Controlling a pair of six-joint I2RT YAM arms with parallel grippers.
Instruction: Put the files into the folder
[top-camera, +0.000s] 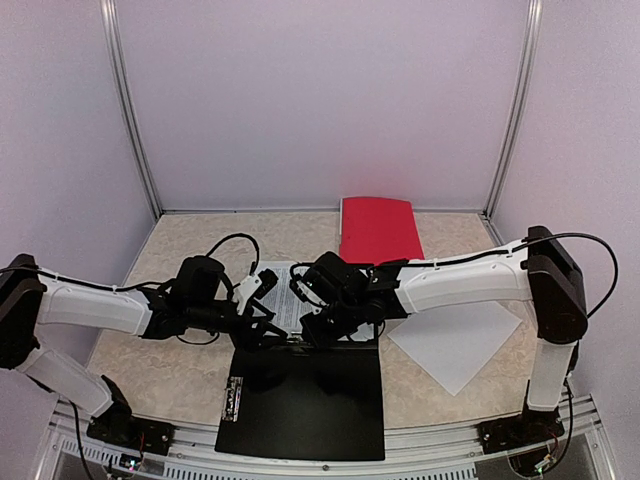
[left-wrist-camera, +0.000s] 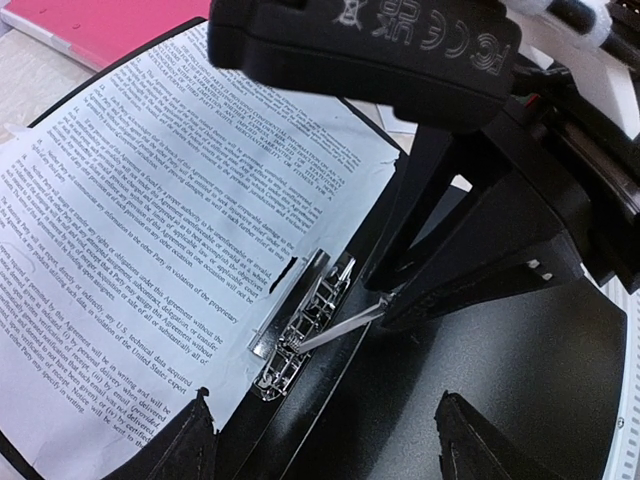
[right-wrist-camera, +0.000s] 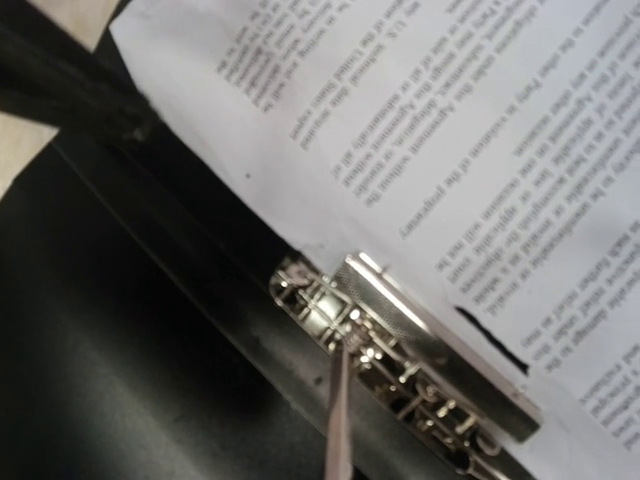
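Observation:
An open black folder (top-camera: 300, 410) lies with printed sheets (left-wrist-camera: 130, 230) on its far half. In both wrist views its metal clip (right-wrist-camera: 430, 350) sits along the spine beside the paper, with a thin metal lever (left-wrist-camera: 340, 328) sticking out. My right gripper (top-camera: 312, 332) is over the clip, its dark fingers around the lever's outer end in the left wrist view; whether it grips it is unclear. My left gripper (top-camera: 268, 330) hovers just left of it over the spine, its two fingertips apart at the bottom of the left wrist view with nothing seen between them.
A red folder (top-camera: 380, 227) lies at the back. A white sheet (top-camera: 452, 350) lies on the table at the right, partly under the right arm. Bare table (top-camera: 150, 380) shows at the left, and walls enclose the back and sides.

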